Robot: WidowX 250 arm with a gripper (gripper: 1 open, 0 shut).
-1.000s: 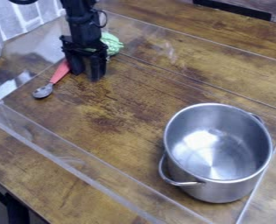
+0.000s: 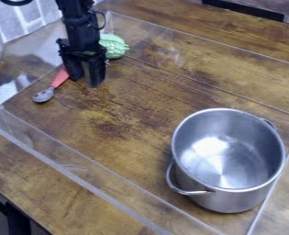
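My black gripper point(image 2: 83, 72) is low over the wooden table at the upper left, at the red handle of a metal spoon point(image 2: 44, 95). Whether its fingers are open or shut on anything is too small and dark to tell. A pale green ribbed object point(image 2: 115, 46) lies just behind the gripper, partly hidden by it.
A large steel pot point(image 2: 227, 156) with side handles stands at the lower right. The middle and back right of the table point(image 2: 153, 101) are clear. Clear panels or edges run along the left side and front.
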